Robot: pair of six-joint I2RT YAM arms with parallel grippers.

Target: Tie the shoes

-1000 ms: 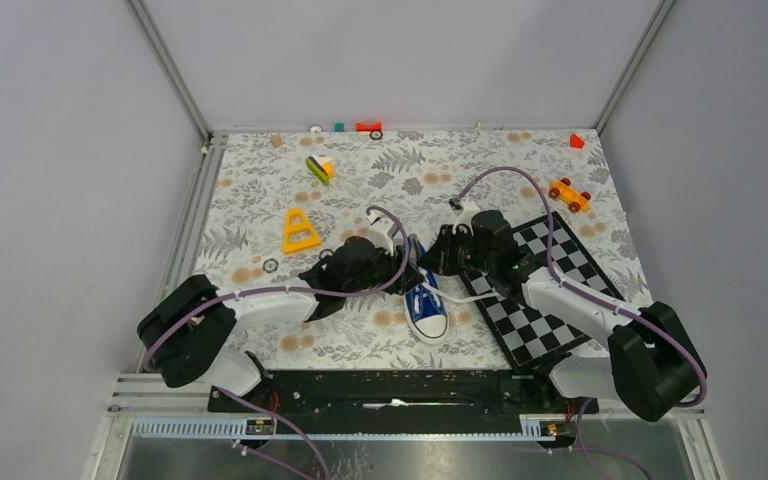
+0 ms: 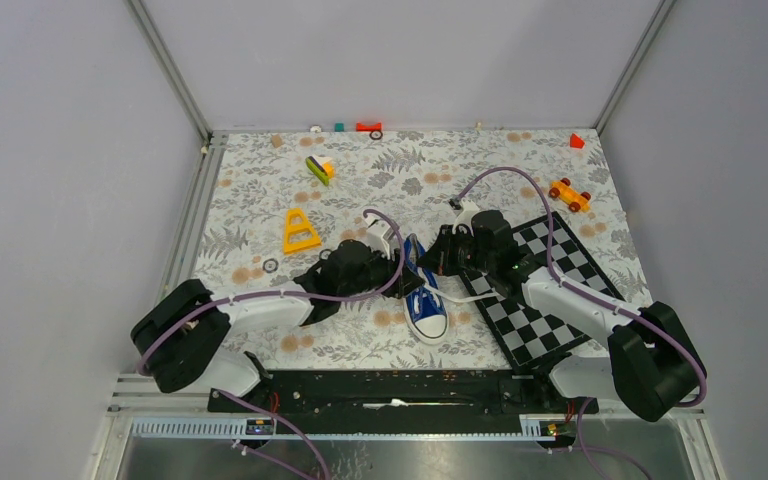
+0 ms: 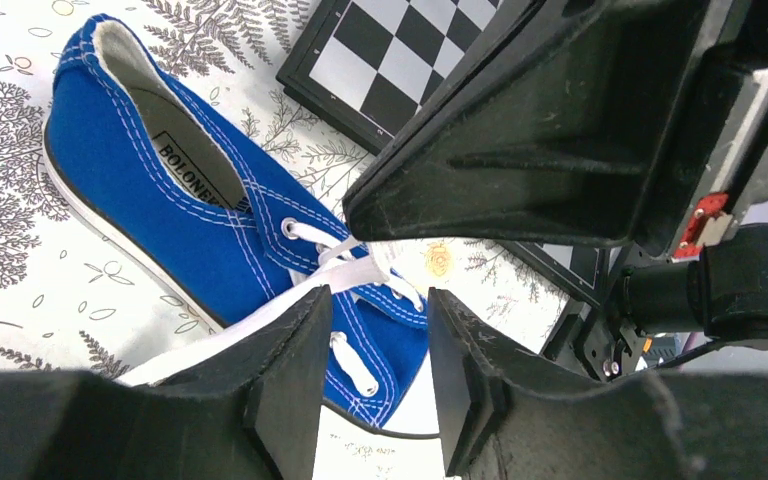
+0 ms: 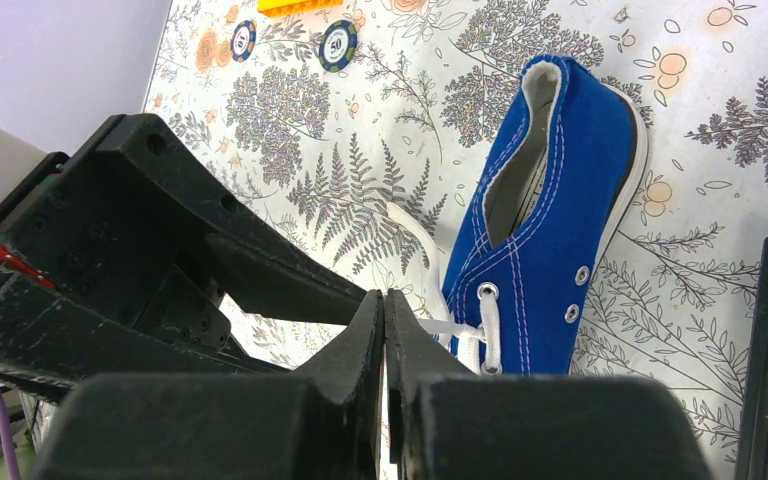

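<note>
A blue shoe [image 2: 428, 313] lies with its white toe toward the front of the table; the left wrist view shows the same shoe [image 3: 150, 160] with its opening at upper left. My right gripper is shut above the lacing, and a white shoelace [image 3: 255, 328] runs up to its tips and appears pinched there. Across the shoe, my left gripper stands open, with the lace passing behind one of its fingers [image 3: 295, 350]; nothing is clamped between them. Another lace end [image 4: 415, 232] rests loose beside the shoe opening. The grippers hide part of the lacing.
A black-and-white checkered board [image 2: 545, 290] lies right of the shoe, under the right arm. A yellow triangular toy [image 2: 300, 232] sits to the left, and an orange toy car [image 2: 569, 195] at the back right. The table behind the shoe is mostly free.
The left arm shifted a little to the left, its gripper staying by the shoe's lacing. My right arm and the shoe have not visibly moved.
</note>
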